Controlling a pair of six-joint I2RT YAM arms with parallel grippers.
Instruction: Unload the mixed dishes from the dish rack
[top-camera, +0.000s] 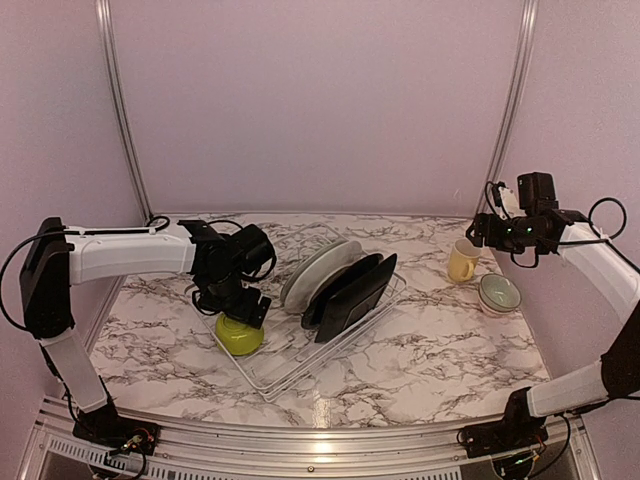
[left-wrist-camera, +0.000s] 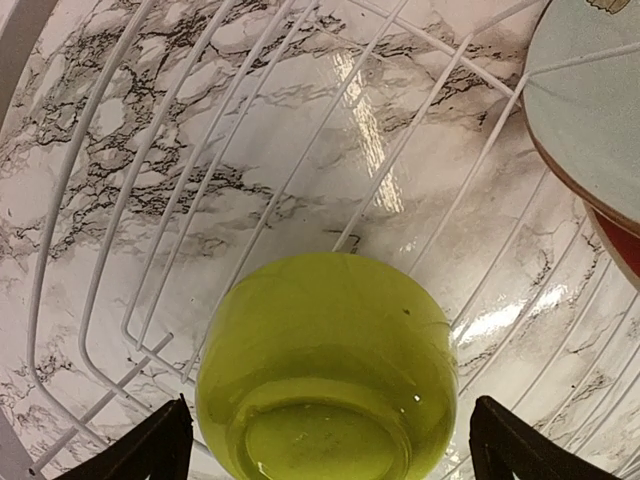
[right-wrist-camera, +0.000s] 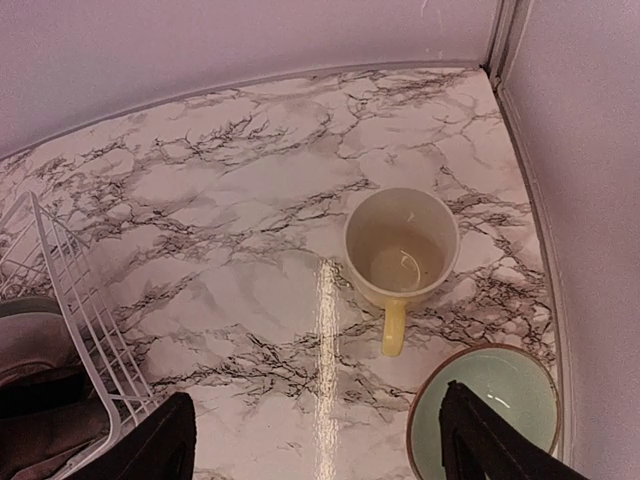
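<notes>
A green bowl (top-camera: 240, 337) rests upside down in the left end of the white wire dish rack (top-camera: 268, 388). My left gripper (top-camera: 250, 308) is open just over it; in the left wrist view the bowl (left-wrist-camera: 325, 350) fills the space between the parted fingers, which do not close on it. A white plate (top-camera: 318, 272) and dark flat dishes (top-camera: 357, 297) stand on edge further right in the rack. On the right of the table, my open right gripper (top-camera: 478, 230) hangs above a yellow mug (top-camera: 463, 262), with nothing between its fingers.
Stacked bowls (top-camera: 499, 293) stand right of the rack, in front of the mug, near the right wall. Open marble lies between rack and mug, and along the front right. The rack's wires surround the green bowl.
</notes>
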